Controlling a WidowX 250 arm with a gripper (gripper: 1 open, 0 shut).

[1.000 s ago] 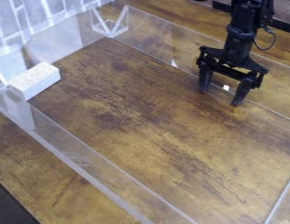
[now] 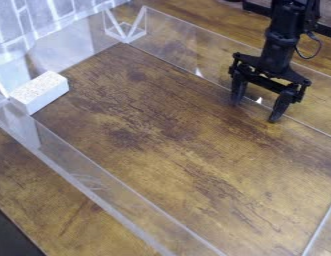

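Observation:
My black gripper (image 2: 256, 106) hangs low over the wooden surface at the right, beside the clear plastic wall along the back. Its two fingers stand apart, open, with nothing seen between them. A white speckled block (image 2: 40, 92) lies at the left, by the clear wall there, well away from the gripper.
Clear low walls (image 2: 114, 190) border the wooden floor (image 2: 168, 150) on the left, back and right. The middle is bare. A white, translucent item (image 2: 34, 25) fills the top left corner.
My gripper has shifted very slightly to the right. The white block has not moved.

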